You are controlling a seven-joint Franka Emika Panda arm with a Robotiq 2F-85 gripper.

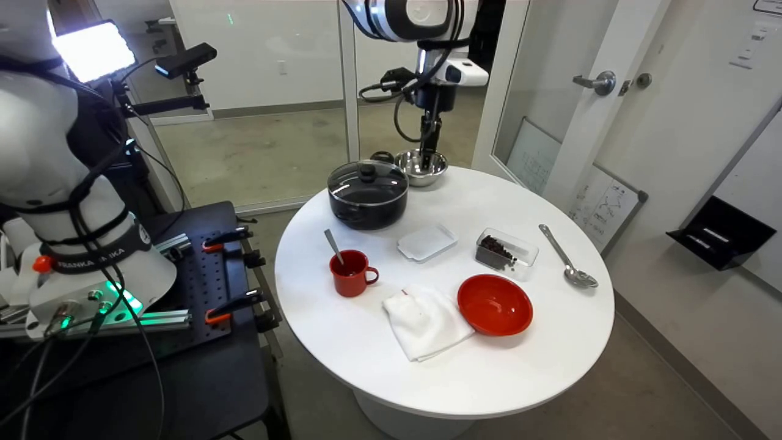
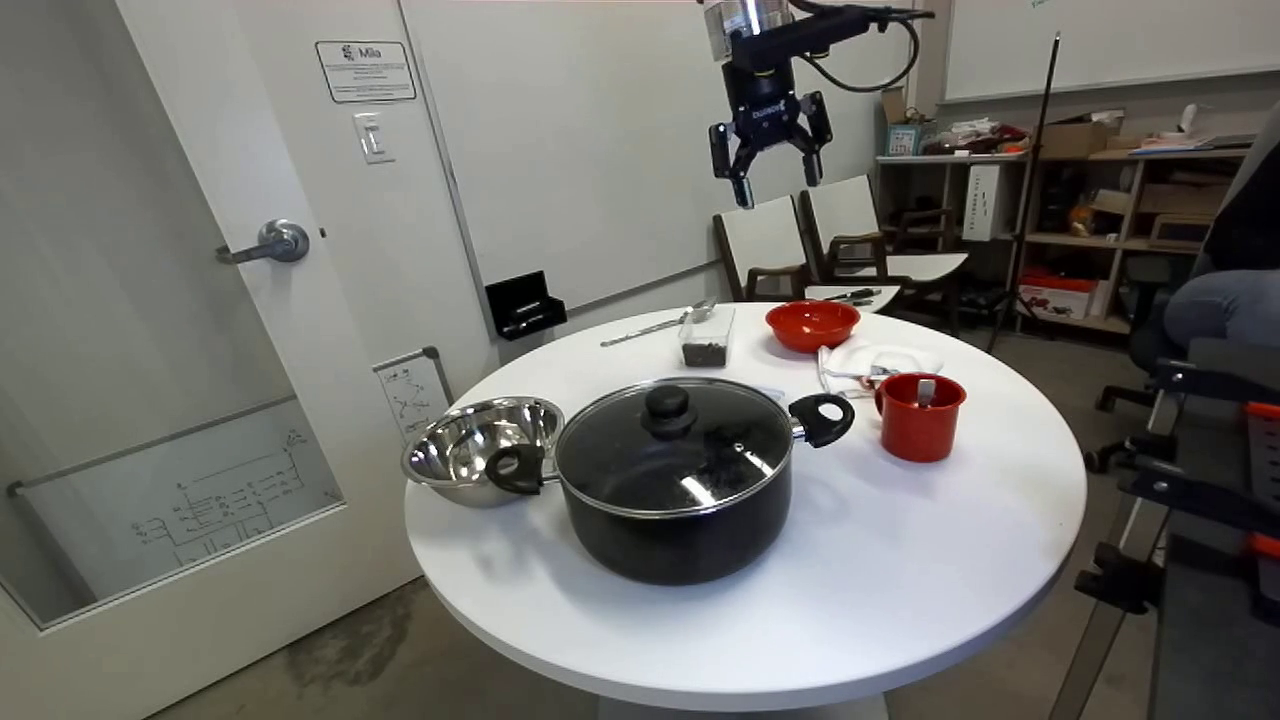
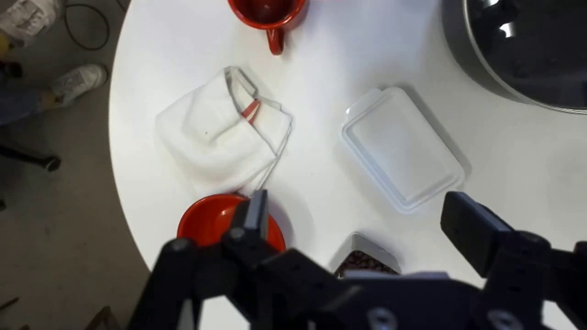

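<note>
My gripper (image 2: 779,182) hangs open high above the table, nothing between its fingers. In the wrist view its fingers (image 3: 256,211) stand wide apart, one overlapping the view of the red bowl (image 3: 203,220). Below lie a white lid (image 3: 404,148) and a clear container (image 3: 360,247) with dark bits inside, partly hidden by the gripper. A folded white cloth (image 3: 220,137) rests beside the red bowl. In exterior view 1, a red mug (image 1: 349,275) holds a spoon, and a black pot (image 1: 368,205) has its glass lid on.
A steel bowl (image 2: 480,438) stands against the pot's handle, by the table edge. A large metal spoon (image 1: 564,256) lies near the right edge. The white table (image 1: 366,352) is bare along its front. A door (image 1: 586,95) and walls surround it.
</note>
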